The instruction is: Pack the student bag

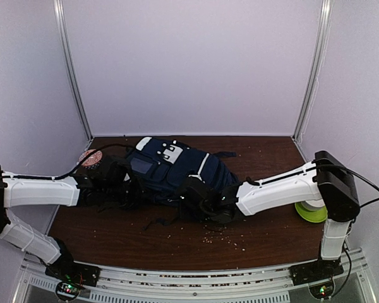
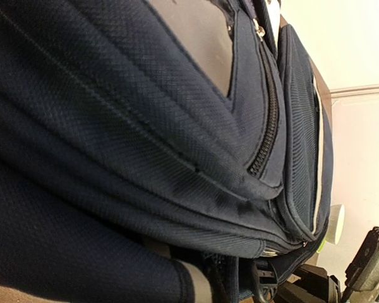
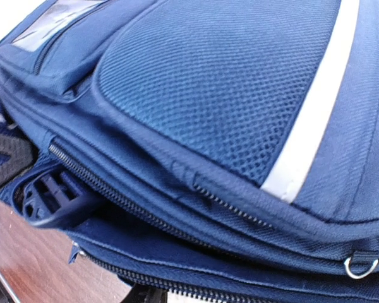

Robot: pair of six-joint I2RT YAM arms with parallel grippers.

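Observation:
A navy backpack [image 1: 177, 164] lies on the table with its front panel up. In the right wrist view, two zipper rows [image 3: 139, 211] stand apart along its near side, with a dark gap between. My left gripper [image 1: 138, 194] is at the bag's near left edge, shut; its tips are hidden, so anything thin between them cannot be made out. A dark ribbed finger [image 3: 5, 156] of it shows beside a strap buckle [image 3: 47, 199]. My right gripper [image 1: 188, 205] stands open at the near side, with only a dark fingertip [image 3: 145, 294] showing by the zipper.
On the right, a green plate [image 1: 309, 215] with a white round item [image 1: 313, 204] is partly behind the right arm. A pink patterned round item [image 1: 90, 158] sits at the back left. Small crumbs [image 1: 224, 239] dot the front table, which is otherwise mostly clear.

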